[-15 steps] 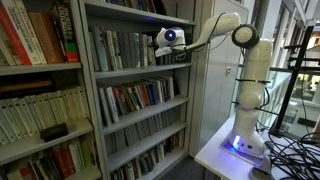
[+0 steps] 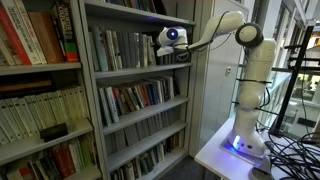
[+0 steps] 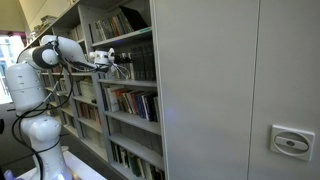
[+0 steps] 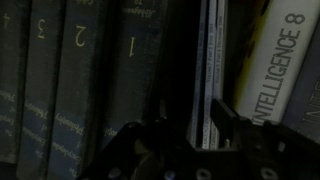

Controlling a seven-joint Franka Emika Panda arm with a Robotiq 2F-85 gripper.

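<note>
In the wrist view, my gripper reaches in from the bottom edge with its dark fingers apart. Thin pale-spined books [image 4: 208, 70] stand upright in front of the gap, close to the right finger. Deep shadow hides whether either finger touches them. To their left is a dark volume marked 1 [image 4: 137, 60], with a dark gap between. From outside, the gripper [image 2: 161, 50] is up at a high shelf of the bookcase, level with its row of books [image 2: 120, 50].
Volumes 2 [image 4: 80, 85] and 3 [image 4: 43, 75] continue the dark row leftward. A white "INTELLIGENCE 8" book [image 4: 275, 60] leans on the right. The shelf boards [image 2: 140, 71] lie close to the arm. A white table [image 2: 222, 155] carries the robot's base.
The arm has shifted very slightly in exterior view 1, while the gripper stays at the same shelf. No book has visibly moved.
</note>
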